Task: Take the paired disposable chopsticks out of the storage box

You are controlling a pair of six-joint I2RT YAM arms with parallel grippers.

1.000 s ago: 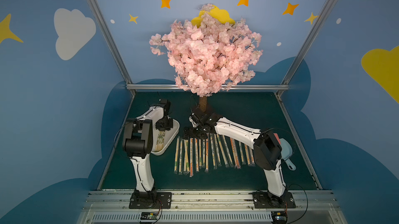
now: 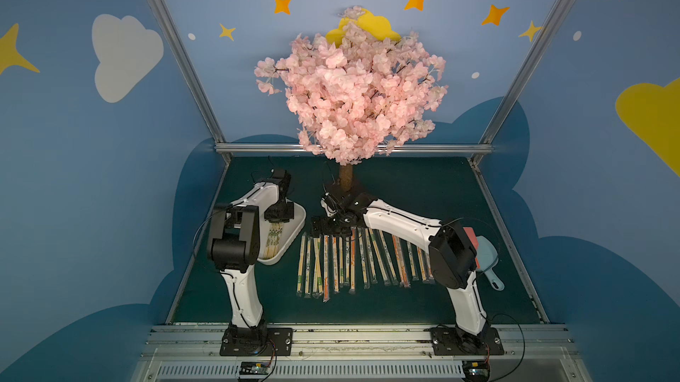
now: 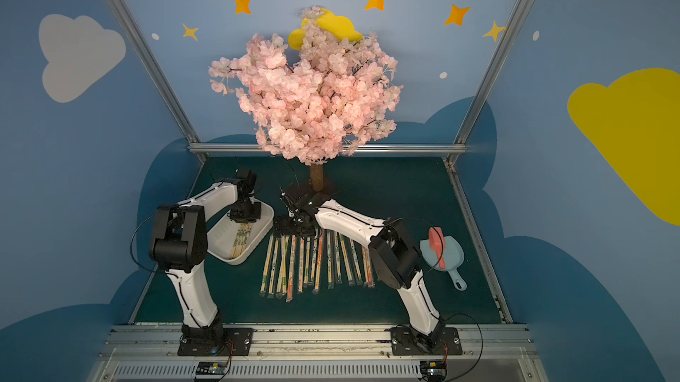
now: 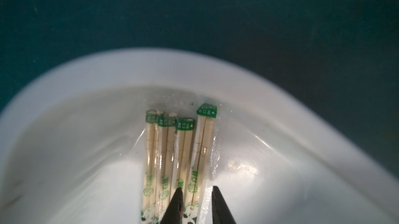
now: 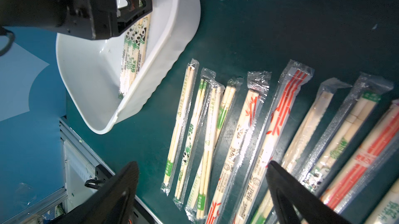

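Observation:
The storage box is a white tub [image 5: 170,53] at the left of the table. Inside it, several wrapped chopstick pairs with green ends [image 4: 203,140] lie side by side. My left gripper is over the box, its fingertips part open with a narrow gap, the rightmost pair showing between them in the left wrist view. Whether they touch that pair cannot be told. My right gripper stands wide open above the row of wrapped chopsticks [image 5: 187,136] on the table, holding nothing.
Many more chopstick pairs lie across the table middle, a few overlapping. A blue dustpan [image 3: 446,268] with a red brush sits at the right. The blossom tree [image 2: 345,176] stands at the back. Dark green tabletop is free in front of the row.
The left arm and the chopsticks look the same as before. The right arm has shifted very slightly.

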